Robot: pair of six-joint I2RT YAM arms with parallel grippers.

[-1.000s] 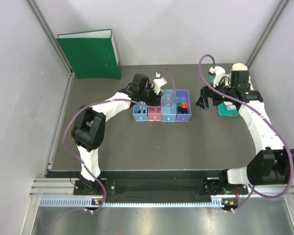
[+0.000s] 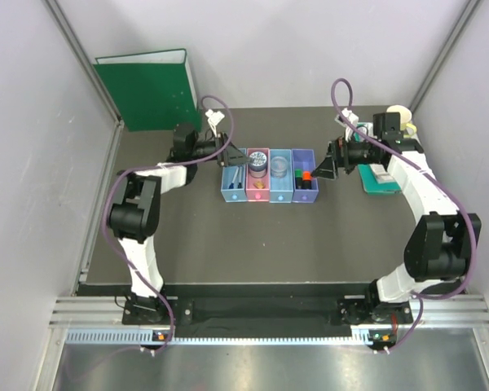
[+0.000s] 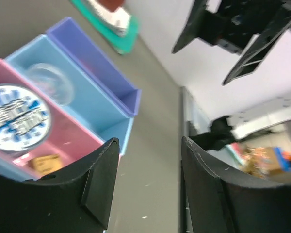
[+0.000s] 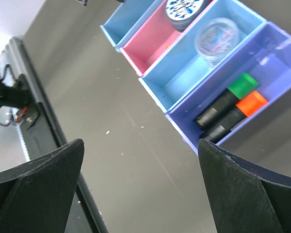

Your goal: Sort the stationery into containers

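Note:
Four pastel organizer bins stand side by side mid-table. A pink bin (image 2: 257, 196) holds a round patterned tin (image 3: 15, 119) and a small yellow item; a blue bin (image 2: 281, 196) holds a clear round container (image 4: 216, 38). The purple bin (image 2: 306, 196) holds black cylinders with green (image 4: 243, 84) and orange (image 4: 251, 102) caps. Thin items lie in the leftmost bin (image 2: 233, 196). My left gripper is above the left end of the bins, part open, nothing visible between its fingers. My right gripper stands open right of the bins.
A green binder (image 2: 147, 98) leans at the back left. A teal stack (image 2: 378, 186) with light items sits at the right behind the right arm. The front half of the table is clear.
My left arm has pulled back up and left from over the pink bin, uncovering the tin. My right gripper has moved slightly left.

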